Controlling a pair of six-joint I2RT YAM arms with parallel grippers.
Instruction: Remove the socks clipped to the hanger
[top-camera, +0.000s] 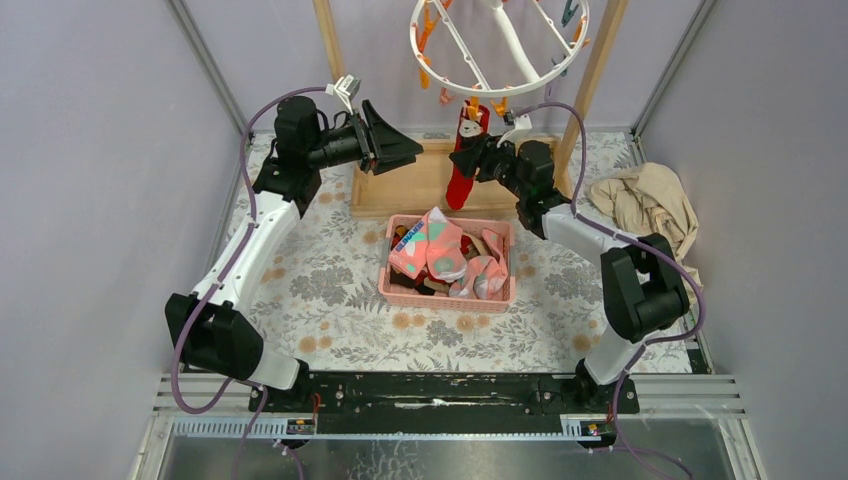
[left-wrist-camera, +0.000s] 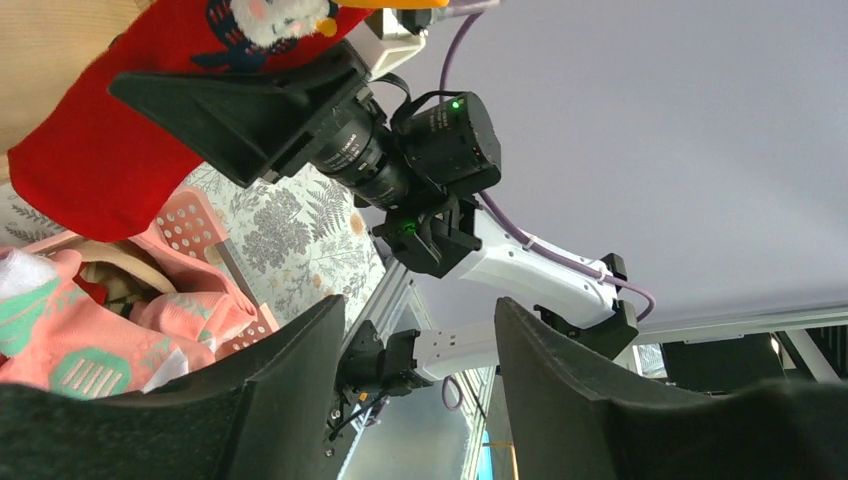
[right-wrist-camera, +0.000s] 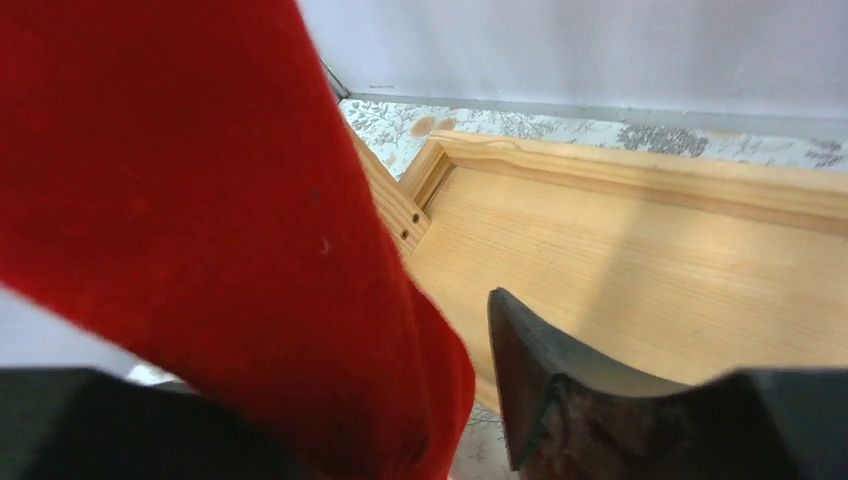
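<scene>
A red sock (top-camera: 459, 190) with a white-bearded figure hangs from clips on the white round hanger (top-camera: 438, 85). My right gripper (top-camera: 462, 160) is at the sock's side; in the right wrist view the red fabric fills the left half between and over the dark fingers, and whether they hold it cannot be told. My left gripper (top-camera: 385, 155) is left of the sock, its fingers apart and empty, seen at the bottom of the left wrist view with the sock above.
A pink basket (top-camera: 446, 303) of socks stands below the hanger. A wooden tray (top-camera: 395, 190) lies behind it, and a beige cloth (top-camera: 645, 205) lies at the right.
</scene>
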